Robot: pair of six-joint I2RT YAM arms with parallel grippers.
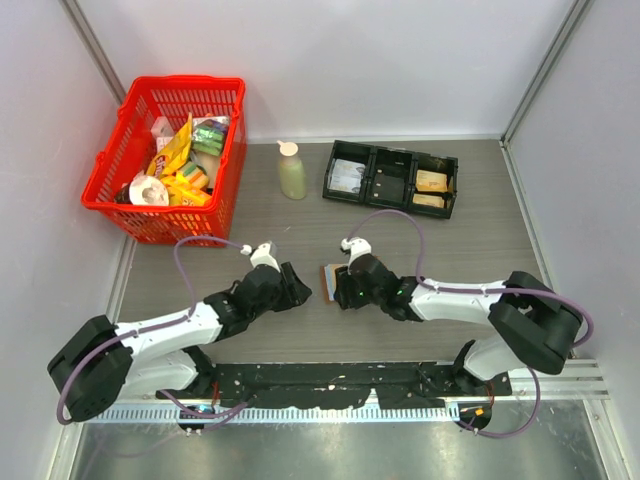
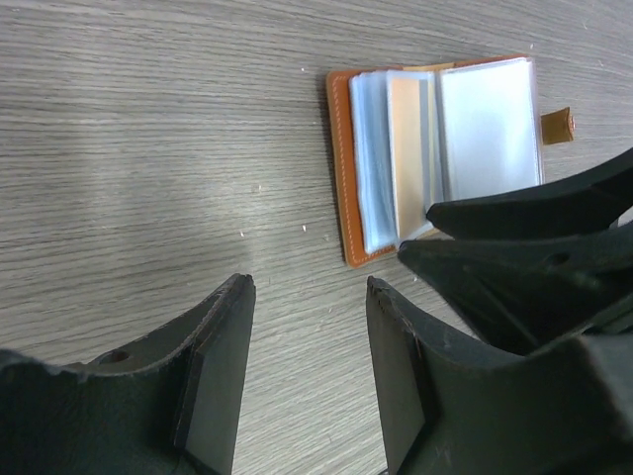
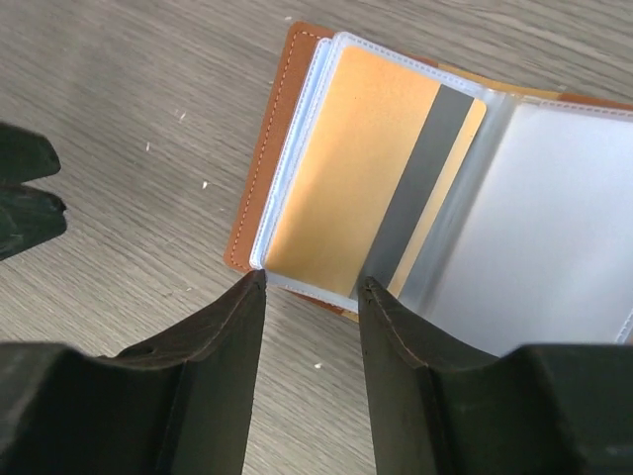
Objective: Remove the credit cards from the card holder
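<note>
The brown leather card holder [image 2: 342, 158] lies open on the grey desk, with clear sleeves holding a tan card with a dark stripe [image 3: 351, 148] and a white card [image 2: 490, 129]. My right gripper is over it, fingertips parted at the lower edge of the tan card's sleeve. In the top view it covers much of the holder. My left gripper hangs open just left of the holder, with bare desk between its fingertips.
A red basket [image 1: 226, 150] of packaged items stands back left, a bottle [image 1: 293, 180] at back centre and a black compartment tray [image 1: 388, 185] back right. Bare desk [image 1: 190, 270] lies around the grippers.
</note>
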